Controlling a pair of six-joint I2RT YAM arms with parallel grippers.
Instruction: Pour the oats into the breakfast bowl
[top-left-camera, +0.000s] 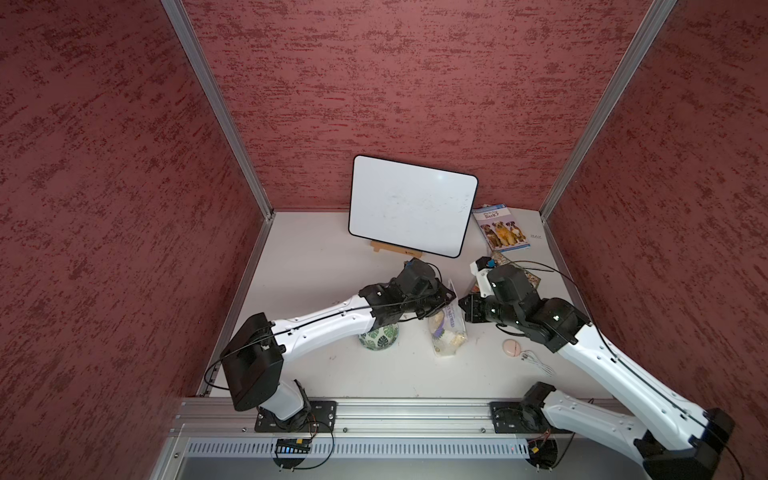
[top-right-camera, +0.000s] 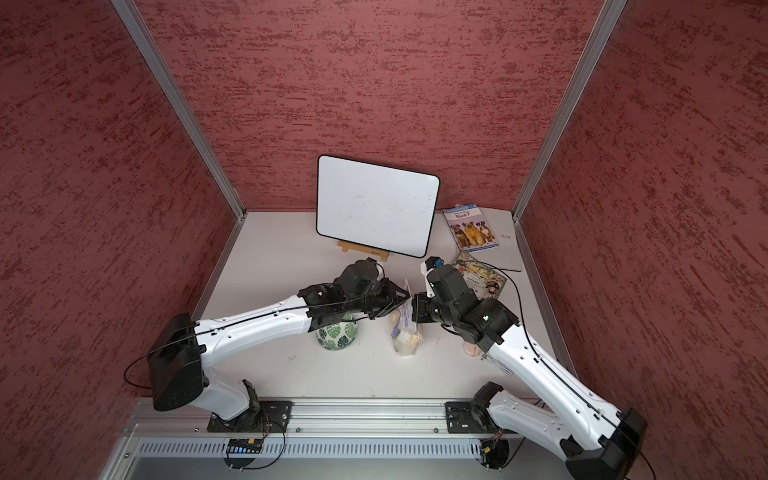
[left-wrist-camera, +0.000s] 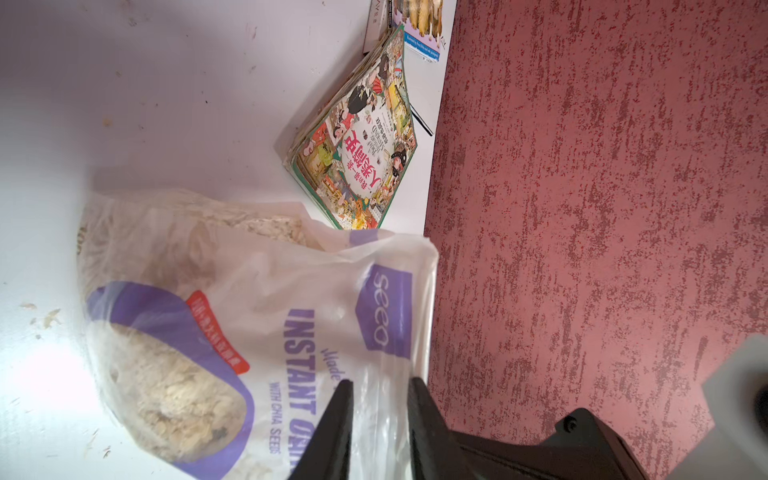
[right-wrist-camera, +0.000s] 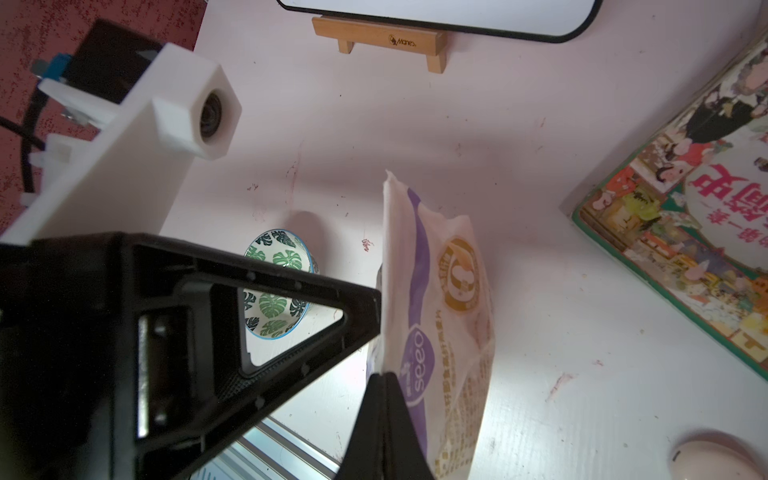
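Observation:
The oats bag (left-wrist-camera: 336, 320), clear and white with purple print, stands upright on the table; oats show through its lower part. In the right wrist view the bag's side (right-wrist-camera: 436, 320) rises narrowly to a point. My left gripper is part open at the bag's upper edge, its fingers apart with the film seen between them. From the right, my right gripper is shut against the bag; whether film is pinched there cannot be made out. The leaf-patterned bowl (top-left-camera: 378, 337) sits left of the bag, partly under the left arm.
A whiteboard (top-left-camera: 413, 206) on a wooden stand is at the back. Books (left-wrist-camera: 356, 144) lie at the back right. A round pinkish object (top-left-camera: 511, 347) with a white cable (top-left-camera: 537, 362) lies right of the bag. The table's left side is clear.

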